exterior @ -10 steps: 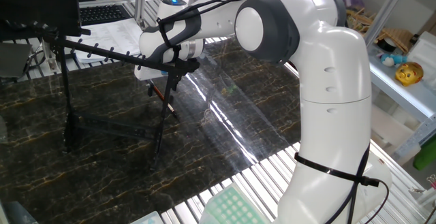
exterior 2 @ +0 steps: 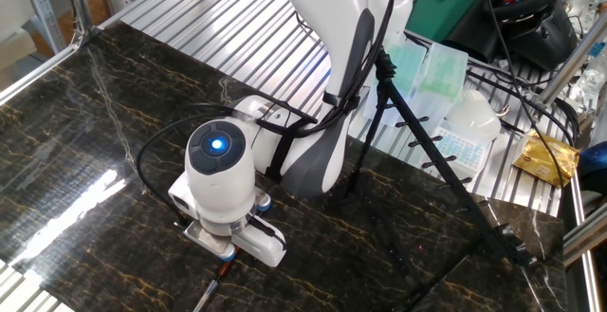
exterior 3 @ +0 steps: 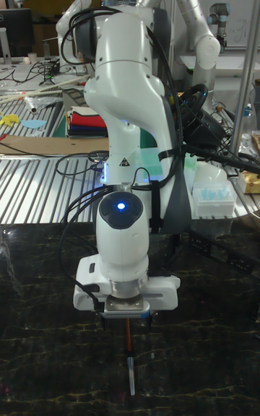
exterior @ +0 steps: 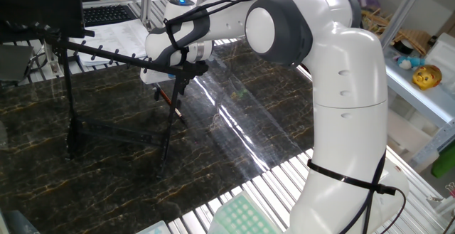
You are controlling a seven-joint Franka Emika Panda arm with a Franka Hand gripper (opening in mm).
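A thin stick-like tool, brown near the gripper and silvery at its far end (exterior 3: 131, 370), extends from beneath the hand in exterior view 3. In exterior view 2 the same tool (exterior 2: 216, 282) runs down toward the bottom edge. Directly over its brown end is my gripper (exterior 3: 127, 319), hand pointing down above the dark table. The hand's body hides most of the fingers, so whether the tool is gripped or merely lies below cannot be told. Exterior view 1 has the brown stick (exterior: 176, 108) partly behind a black frame.
The black frame (exterior: 117, 129) stands on the dark marbled table (exterior: 234, 170), close to the arm. Clear plastic film (exterior: 231, 113) seems to lie on the surface. Translucent boxes (exterior 2: 441, 70) and a gold packet (exterior 2: 546, 158) rest on the slatted metal area. Open table lies left in exterior view 2.
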